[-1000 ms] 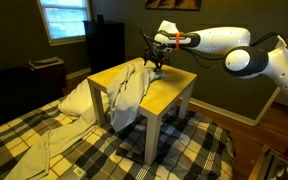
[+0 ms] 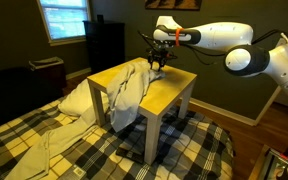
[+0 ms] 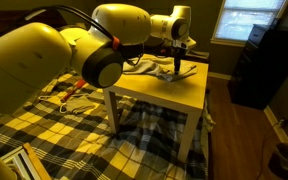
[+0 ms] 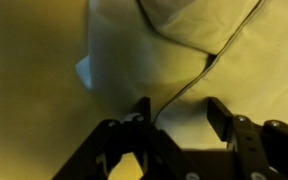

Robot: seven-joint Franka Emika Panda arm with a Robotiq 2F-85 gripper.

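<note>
A pale grey cloth lies bunched on the yellow-topped table and drapes over its near edge in exterior view 1. My gripper points down at the cloth's upper end. From the other side, exterior view 2 has the gripper low over the crumpled cloth. In the wrist view the fingers stand apart, with the cloth spread beneath and a dark fold line running between them. Whether the fingertips touch the fabric is unclear; the view is blurred.
More pale fabric lies on a plaid blanket on the floor, left of the table. A dark cabinet stands behind it. The table's right side is bare.
The arm's wrist end has shifted slightly above the table. The cloth hangs in about the same place.
</note>
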